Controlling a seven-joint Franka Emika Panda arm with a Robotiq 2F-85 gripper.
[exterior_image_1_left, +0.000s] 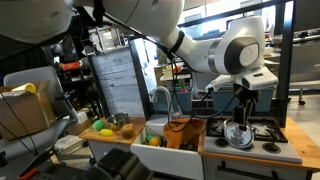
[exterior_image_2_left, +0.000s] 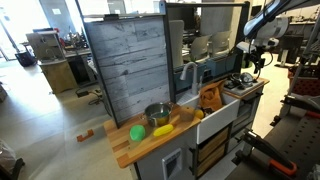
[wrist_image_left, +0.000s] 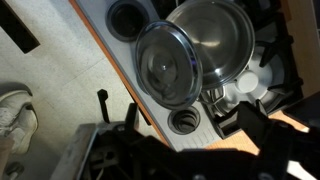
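Note:
A round glass lid (wrist_image_left: 168, 66) with a metal rim lies by the stove's front edge, overlapping a steel pot (wrist_image_left: 226, 36) in the wrist view. In exterior view 1 the lid (exterior_image_1_left: 238, 135) leans at the front of the stovetop (exterior_image_1_left: 270, 149). My gripper (exterior_image_1_left: 240, 111) hangs just above it, pointing down. From the wrist, the open gripper shows dark fingers spread apart at the bottom, nothing between them. Whether a finger touches the lid, I cannot tell.
Stove knobs (wrist_image_left: 184, 121) line the front edge, with black burner grates behind. Left of the stove is a sink (exterior_image_1_left: 176, 133) holding an orange-brown cloth (exterior_image_1_left: 184, 134). A steel pot (exterior_image_2_left: 158, 113) and yellow items stand on the far counter.

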